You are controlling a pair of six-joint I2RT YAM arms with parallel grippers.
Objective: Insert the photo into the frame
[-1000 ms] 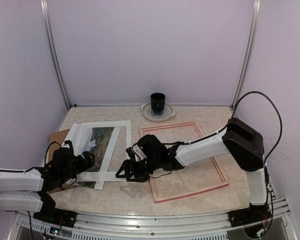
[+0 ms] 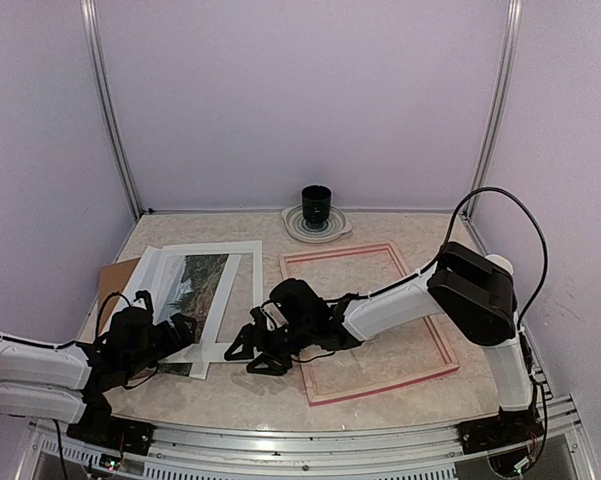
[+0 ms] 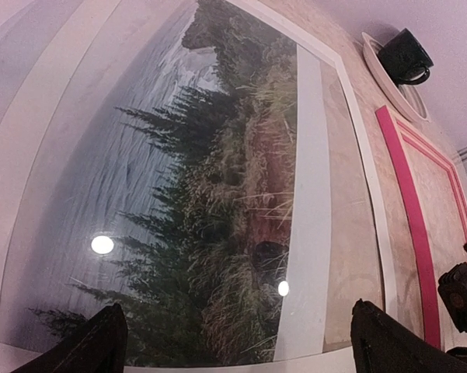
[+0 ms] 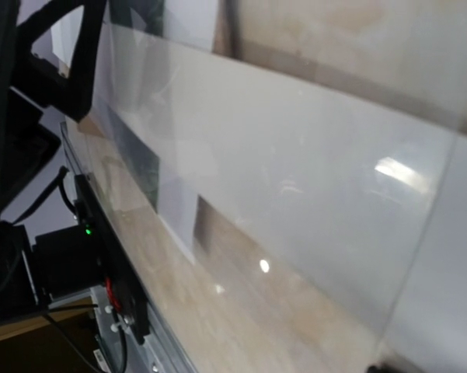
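The white frame lies on the left of the table, with the landscape photo at it, under a clear sheet with glare. The photo fills much of the left wrist view, a white strip along its right. My left gripper is open over the photo's near part. My right gripper is low at the white frame's near right corner; whether it holds anything is unclear. In the right wrist view a transparent sheet fills most of the picture.
A red-edged frame lies on the right, beneath my right arm. A dark mug on a round dish stands at the back. A brown board lies under the white frame's left side.
My right gripper has moved slightly down and left toward the near edge. The left gripper has shifted a little right and down. The frames stay in place.
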